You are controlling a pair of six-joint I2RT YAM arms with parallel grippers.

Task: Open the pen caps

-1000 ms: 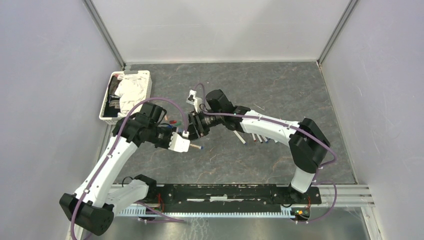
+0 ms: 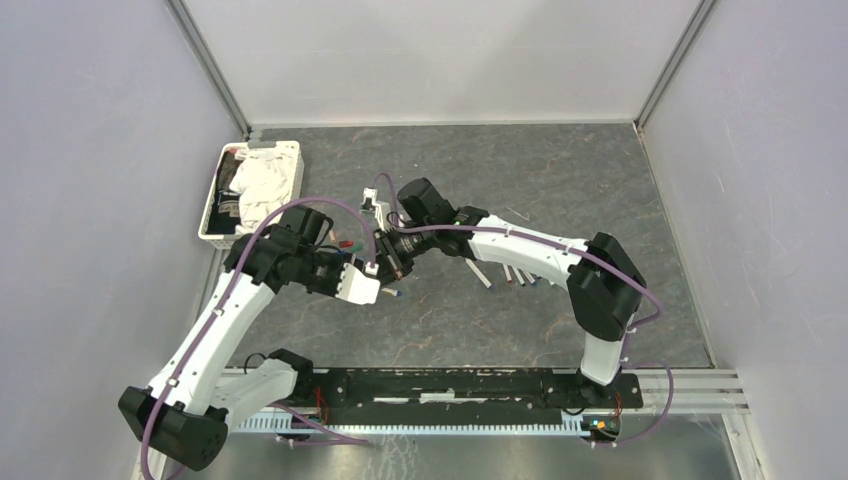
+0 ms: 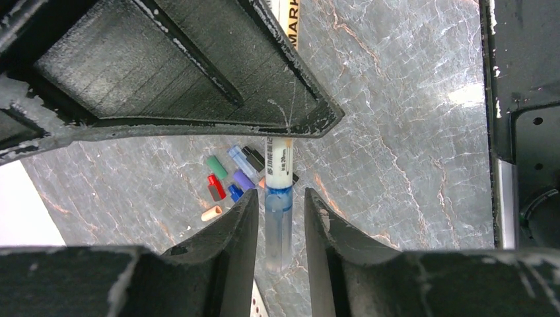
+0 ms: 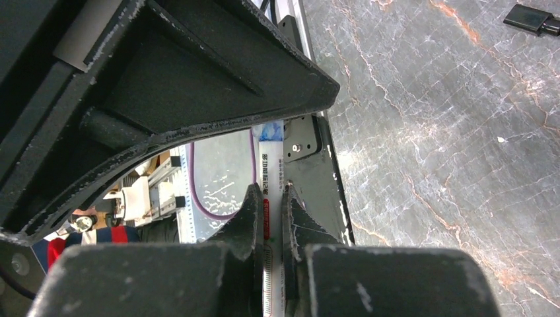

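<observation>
A white marker with red and black printing and a clear blue cap stands between the pads of my right gripper, which is shut on its barrel. In the left wrist view, its cap lies in the gap of my left gripper. That gripper is open, with a slim space on each side of the cap. Part of the barrel is hidden behind a large black gripper part in the left wrist view, and most of the cap in the right wrist view. In the top view, the two grippers meet left of the middle, and the white marker's blue-tipped end shows beside them.
Loose caps lie on the table beneath: a green cap, a red cap, an orange cap and others. Several markers lie under the right arm. A white basket with cloth stands at the back left.
My right gripper has moved left, closer to the left one. The white marker's blue-tipped end has shifted left with it. My left arm looks still.
</observation>
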